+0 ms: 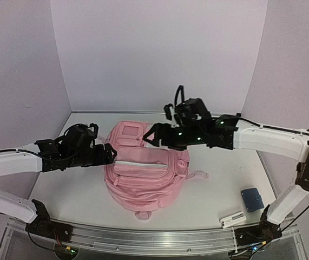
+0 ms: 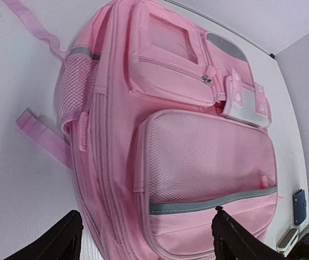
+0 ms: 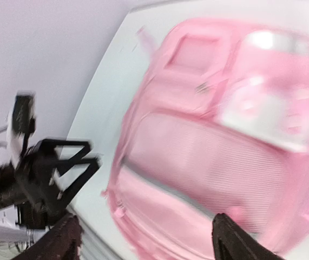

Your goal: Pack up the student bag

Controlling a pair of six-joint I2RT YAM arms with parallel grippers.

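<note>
The pink student bag (image 1: 143,189) lies on its back in the middle of the table. Its front pocket (image 2: 208,157), crossed by a grey strip, looks flat; I cannot tell whether its zips are closed. At the bag's left edge my left gripper (image 1: 112,154) hovers, its fingers (image 2: 59,238) wide apart and empty. Above the upper part of the bag hangs my right gripper (image 1: 150,135), also open with nothing between its fingers. A dark blue booklet-like item (image 1: 252,200) and a white, box-like item (image 1: 233,219) rest at the table's front right.
Loose bag straps (image 1: 198,174) stick out at the sides. Free table surface (image 1: 224,168) stretches right of the bag. Walls stand left, right and behind, and a metal rail (image 1: 154,238) runs along the front.
</note>
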